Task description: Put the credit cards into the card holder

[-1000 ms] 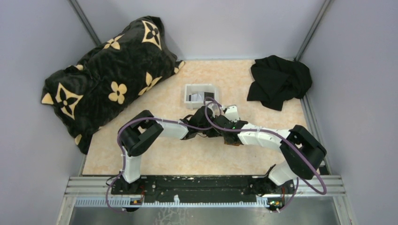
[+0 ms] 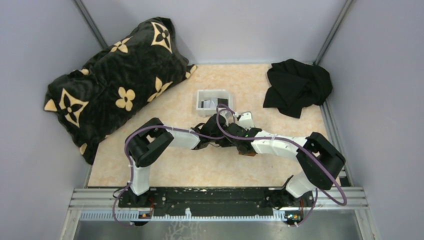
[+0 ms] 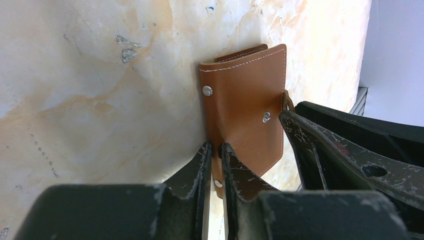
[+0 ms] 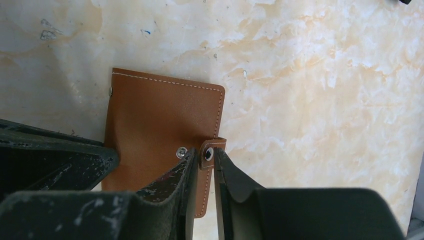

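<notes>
The brown leather card holder [image 3: 245,100] lies closed on the table, with a strap tab and snap [image 4: 209,154] at its edge. My left gripper is shut on its studded folded edge. Fingers of my right gripper stand a little apart, one on each side of the tab; whether they touch it I cannot tell. From above, the arms hide most of the holder. Card-like flat pieces [image 2: 210,103], pale and dark, lie in the white bin [image 2: 198,105] behind the grippers.
A dark patterned cushion [image 2: 125,75] fills the back left. Black cloth [image 2: 299,85] is heaped at the back right. The two arms meet closely at the table's middle; the front left of the table [image 2: 170,172] is bare.
The right arm has shifted slightly to the left and stays over the holder. Left arm, bin, cushion and cloth look unmoved.
</notes>
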